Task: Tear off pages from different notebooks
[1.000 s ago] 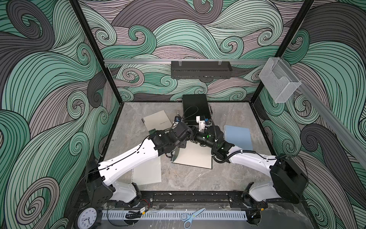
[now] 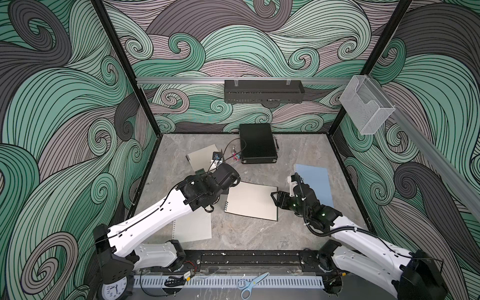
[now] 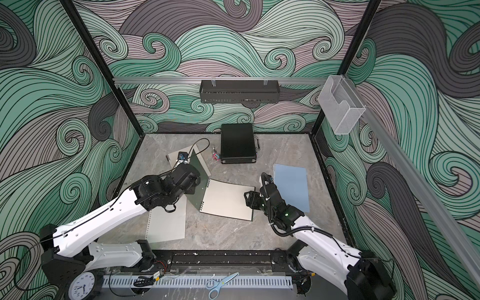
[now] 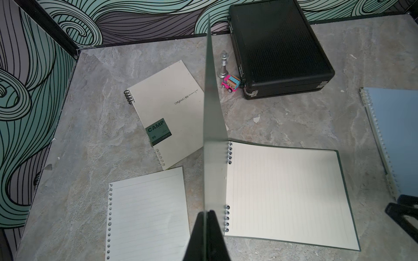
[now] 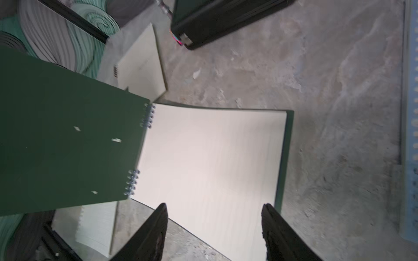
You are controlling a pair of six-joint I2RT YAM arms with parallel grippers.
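Note:
An open dark-green spiral notebook lies mid-table, its ruled page (image 4: 287,195) face up. Its green cover (image 5: 69,139) is raised almost upright at the spiral side. In the left wrist view, my left gripper is shut on the cover, whose thin edge runs between the fingers. My right gripper stands open above the page's right part, nothing between its fingers. A loose lined sheet with punched holes (image 4: 148,217) lies to the left. Behind it rests a beige spiral notebook (image 4: 167,111). A blue notebook (image 2: 315,182) lies on the right, partly covered by the right arm.
A black case (image 4: 278,47) stands at the back, with a pink toy car (image 4: 230,82) and a silver chess piece (image 4: 223,65) beside it. Scissors (image 2: 252,285) lie beyond the front table edge. The table's front middle strip is clear.
My right gripper has drawn away to the right from beside the left one. The left arm has swung left, and more of the notebook's page now shows.

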